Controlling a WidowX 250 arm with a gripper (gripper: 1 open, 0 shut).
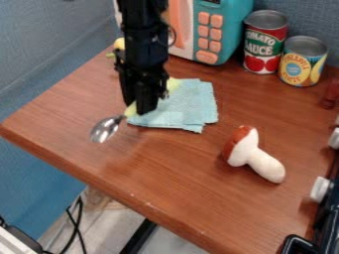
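Note:
My black gripper (146, 99) is over the left-centre of the wooden table, pointing down at a spoon (106, 128) with a yellow handle, beside a light blue cloth (188, 109). Whether its fingers are shut on the handle is hard to tell. A toy mushroom (255, 156) with red cap and white stem lies to the right of centre.
At the back stand a toy microwave (209, 35), a tomato can (265, 45) and a yellow-labelled can (303, 62). Dark equipment (318, 218) is along the right edge. The front-left of the table (159, 179) is bare.

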